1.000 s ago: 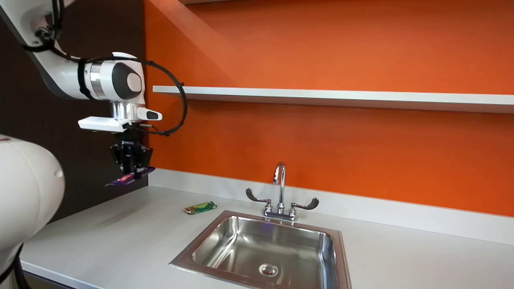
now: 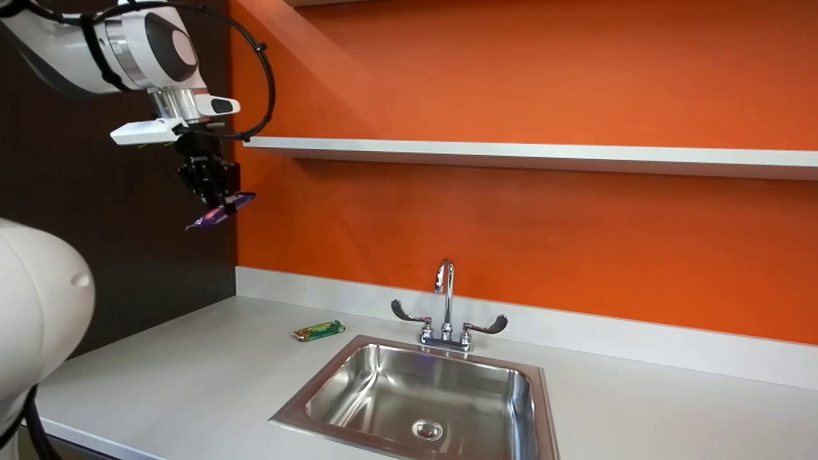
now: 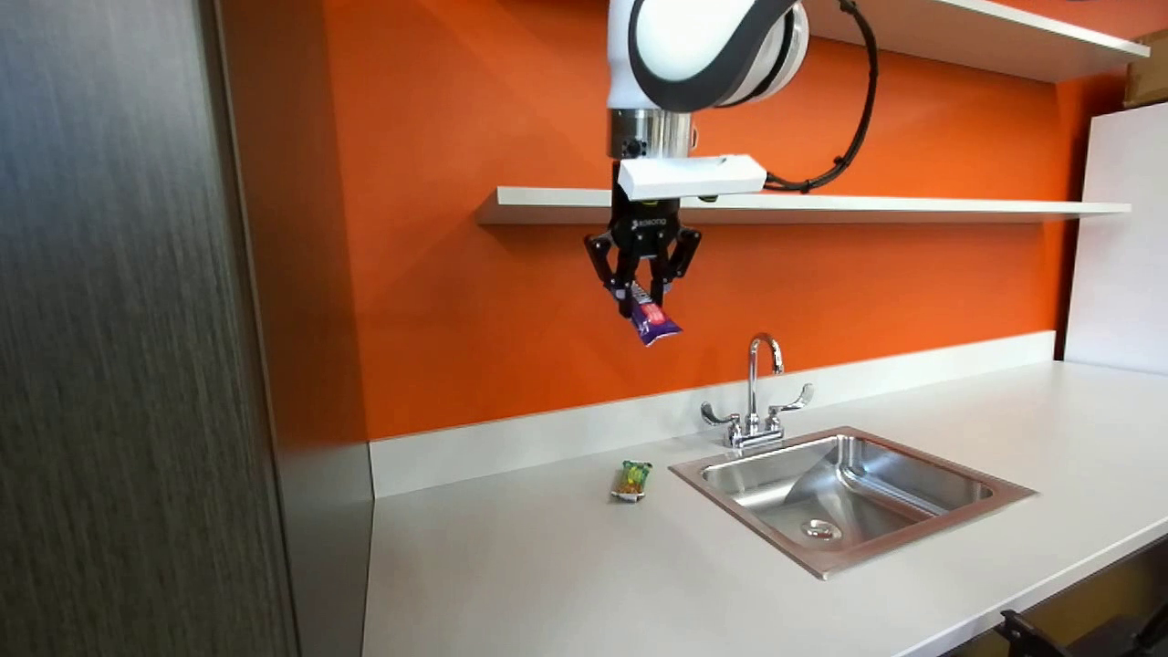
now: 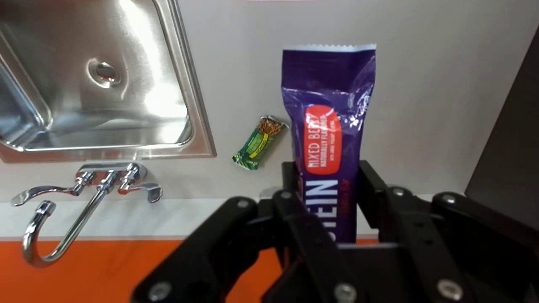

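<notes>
High above the counter, my gripper (image 3: 642, 303) is shut on a purple protein bar (image 4: 323, 126) with a red "Mixed Berry" label. In the wrist view the wrapper sits between the two fingers, its sealed end pointing away from the palm; its other end is hidden by the gripper. From exterior view 1 the purple bar (image 2: 207, 218) looks tilted, with one end lower. A green granola bar (image 4: 260, 141) lies on the counter beside the sink, well below my gripper and apart from it.
A steel sink (image 2: 529, 372) with a chrome faucet (image 2: 448, 299) is set in the grey counter (image 2: 192, 360). A white shelf (image 3: 876, 208) runs along the orange wall behind the arm. The dark side panel (image 3: 290, 438) bounds the left. Counter left of the sink is mostly clear.
My gripper has risen with the purple bar held in it, and the bar is more tilted than before. The green bar and the sink area look the same.
</notes>
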